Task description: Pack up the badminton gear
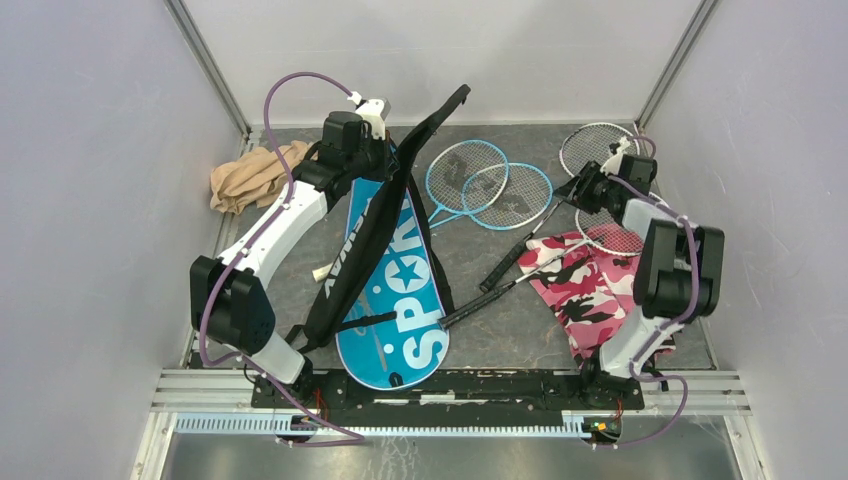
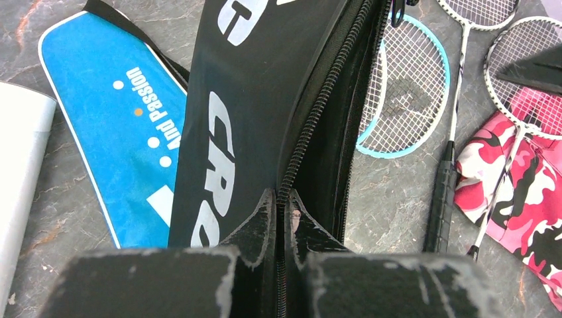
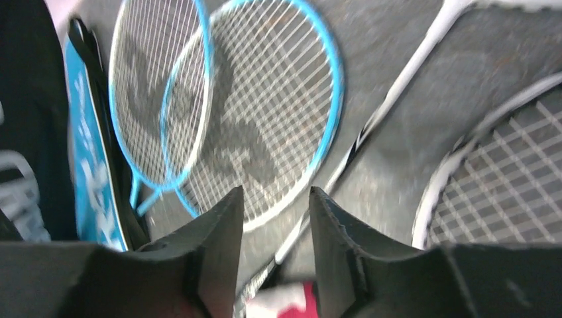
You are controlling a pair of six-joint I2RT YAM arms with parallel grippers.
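A black racket bag (image 1: 372,240) stands tilted over the blue SPORT bag (image 1: 405,290). My left gripper is shut on the zipped edge of the black bag, whose opening gapes to the right of it. Two blue-rimmed rackets (image 1: 515,197) overlap at the back middle. Two white-rimmed rackets lie at the right: the far racket's head (image 1: 598,143) is at the back, the nearer racket's head (image 1: 612,238) partly over the camouflage cloth. My right gripper is open above the far racket's shaft (image 3: 374,122), which runs below and between its fingers.
Pink camouflage cloth (image 1: 585,312) covers the front right floor. A crumpled tan cloth (image 1: 255,180) lies at the back left. Bare grey floor (image 1: 510,335) shows in the front middle. Walls close in on both sides.
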